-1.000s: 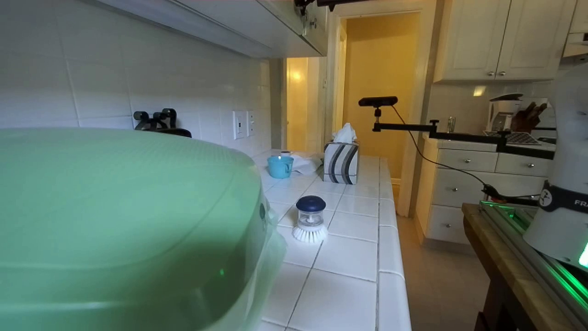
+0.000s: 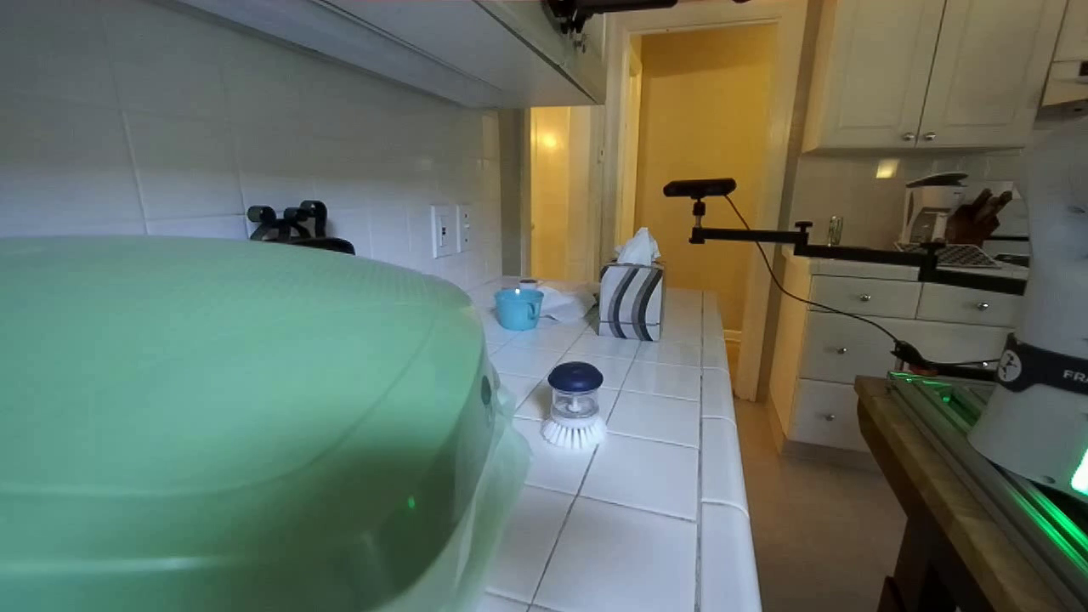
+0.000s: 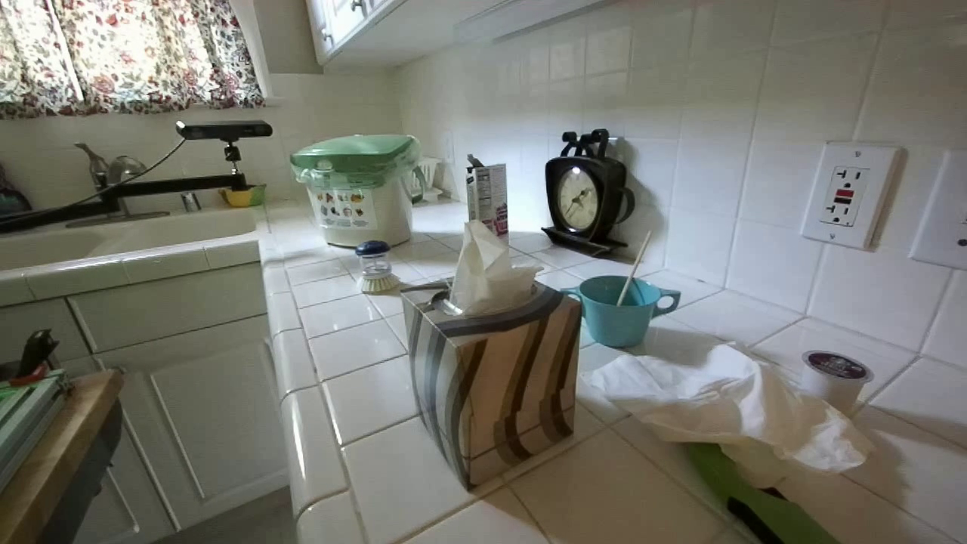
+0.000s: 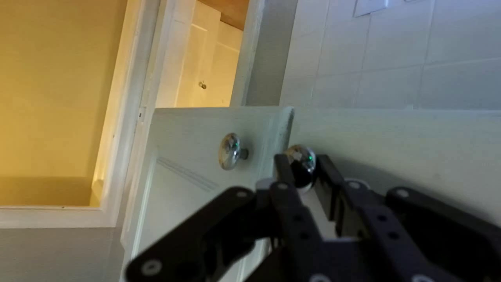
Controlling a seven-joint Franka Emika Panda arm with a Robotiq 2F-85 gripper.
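Note:
In the wrist view, my gripper is shut on a round shiny cabinet knob point(image 4: 301, 159), with one dark finger on either side of it. This knob belongs to the pale cabinet door point(image 4: 399, 145) on the right of that view. A second knob point(image 4: 229, 151) is free on the neighbouring door point(image 4: 188, 159) to its left. Whether either door stands slightly ajar I cannot tell. From exterior view 1, only a dark part of the arm's end shows at the top edge, by the upper cabinet point(image 2: 490, 61). Exterior view 2 does not show the gripper.
Below the upper cabinet, the tiled counter holds a green-lidded bin point(image 3: 353, 195), a scrub brush point(image 3: 374, 267), a tissue box point(image 3: 494, 381), a blue cup point(image 3: 621, 313) and a black clock point(image 3: 585, 199). A doorway point(image 2: 704, 153) opens beyond the cabinet's end.
The dark end of the arm at the top of exterior view 1 has shifted slightly and shows a little more beside the upper cabinet. The counter items have not moved.

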